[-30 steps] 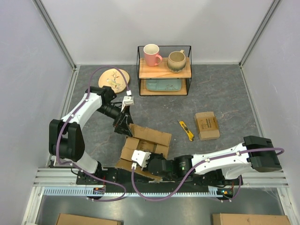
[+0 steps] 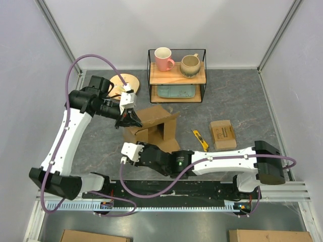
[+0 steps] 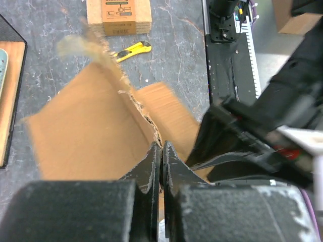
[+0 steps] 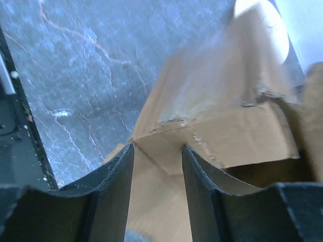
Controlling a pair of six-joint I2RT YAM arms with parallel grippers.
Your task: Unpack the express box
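Observation:
An open cardboard box (image 2: 159, 132) with raised flaps sits mid-table in the top view. My left gripper (image 2: 132, 122) is shut on a flap at its upper left; in the left wrist view the flap's torn edge runs between the fingertips. My right gripper (image 2: 132, 157) is at the box's lower left, its fingers part open; in the right wrist view a cardboard flap (image 4: 212, 136) lies just beyond them. The box's contents are hidden.
A yellow cutter (image 2: 201, 139) and a small cardboard box (image 2: 223, 134) lie to the right. Behind stands a rack (image 2: 176, 78) with two mugs and a tray; a plate (image 2: 131, 80) is at the back left.
My left gripper has lifted with the flap, tilting and shifting the box. My right gripper has moved left and back.

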